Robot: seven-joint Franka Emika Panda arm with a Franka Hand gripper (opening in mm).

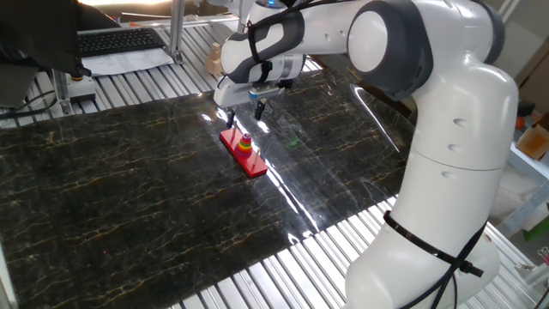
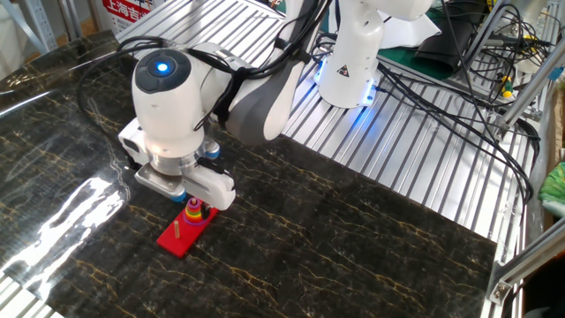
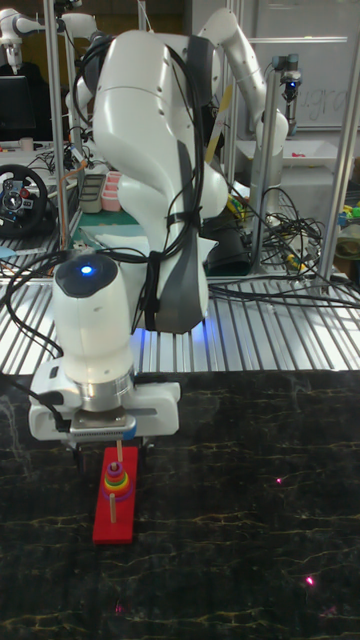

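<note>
A red board [image 1: 254, 166] with upright wooden pegs lies on the dark marbled table. Its middle peg carries a tapered stack of coloured rings [image 1: 244, 146], red, yellow and purple among them; in exterior view 3 the stack [image 3: 115, 485] shows with a bare peg on the near side. Above the board's far end my gripper [image 1: 244, 117] points down, its two dark fingers spread wide. No object shows between them, so it is open. In exterior view 2 the hand [image 2: 199, 187] hides the far end of the red board [image 2: 176, 246].
The marbled tabletop [image 1: 103, 197] around the board is clear. Metal slats [image 2: 424, 181] border it on the robot's base side. A keyboard [image 1: 118, 40] and papers lie past the far edge. Cables [image 2: 459, 132] run loose near the base.
</note>
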